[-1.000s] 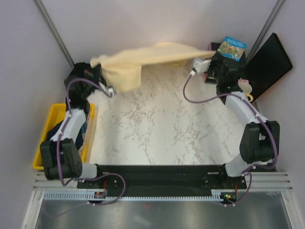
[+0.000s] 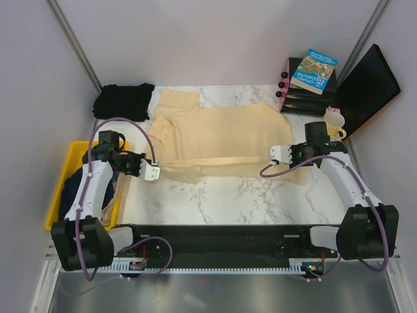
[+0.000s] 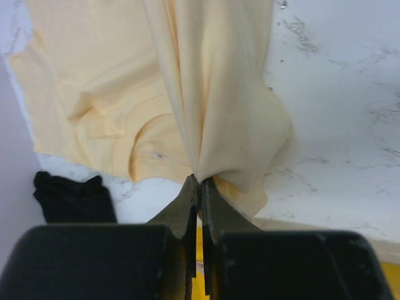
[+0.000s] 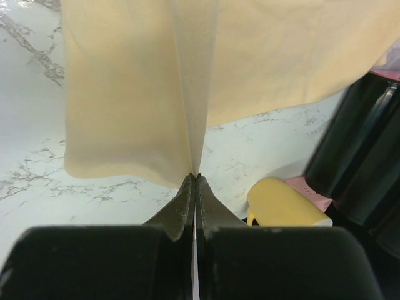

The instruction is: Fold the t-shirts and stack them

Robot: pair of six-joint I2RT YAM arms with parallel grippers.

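A cream t-shirt (image 2: 220, 130) lies spread on the marble table, its near part pulled taut in a band between my grippers. My left gripper (image 2: 146, 168) is shut on the shirt at its near left; the fabric (image 3: 222, 112) bunches at those fingertips (image 3: 199, 187). My right gripper (image 2: 288, 156) is shut on the shirt's near right; a thin strip of cloth (image 4: 194, 106) runs into its fingertips (image 4: 192, 184).
Dark folded cloth (image 2: 122, 101) lies at the back left, a yellow bin (image 2: 62, 182) with clothes at the left. At the right stand dark boxes with a book (image 2: 313, 68), a yellow mug (image 4: 281, 203) and a black screen (image 2: 368, 88). The table's front is clear.
The shirt was held raised and blurred toward the back; it has come down onto the table, both grippers moving down and toward the front with it.
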